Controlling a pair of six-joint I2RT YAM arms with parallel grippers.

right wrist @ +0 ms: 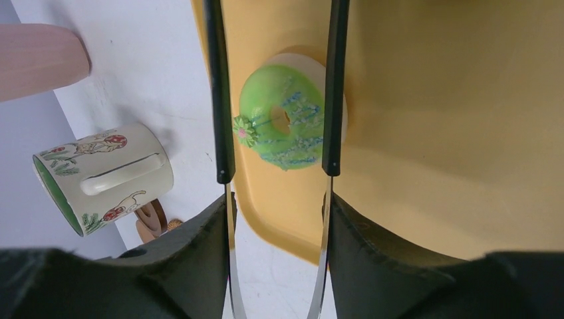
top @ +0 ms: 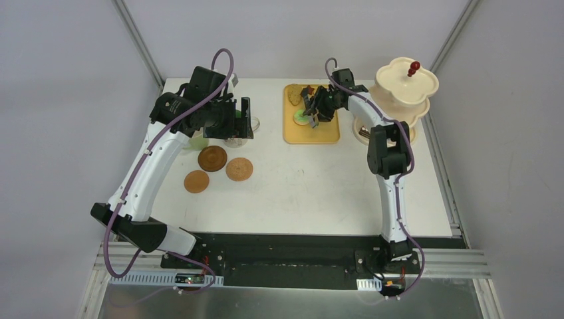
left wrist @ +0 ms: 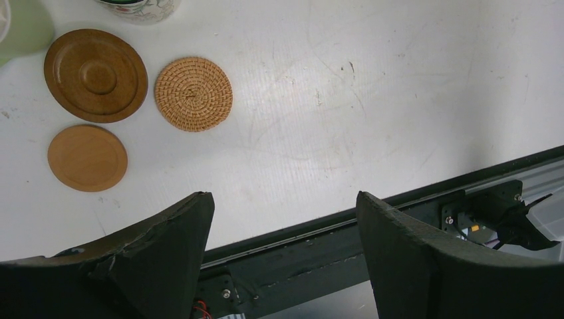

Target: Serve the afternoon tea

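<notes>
My right gripper (top: 321,106) is shut on a pair of tongs (right wrist: 334,86), whose dark tips stand apart over the yellow tray (top: 312,136). A green-iced donut (right wrist: 282,113) with a small flower rests on the tray, seen between the tong arms. One arm covers its edge, and whether the tongs touch it cannot be told. My left gripper hangs open and empty at the left, above a patterned mug (right wrist: 100,169). At the back right rises a cream tiered stand (top: 392,76) with a red knob.
A brown pastry (top: 294,94) lies at the tray's back left. Left of the tray are a dark wooden saucer (top: 212,159), a woven coaster (top: 239,169), a plain round coaster (top: 196,181) and a pale green vessel (top: 198,142). The front middle of the table is clear.
</notes>
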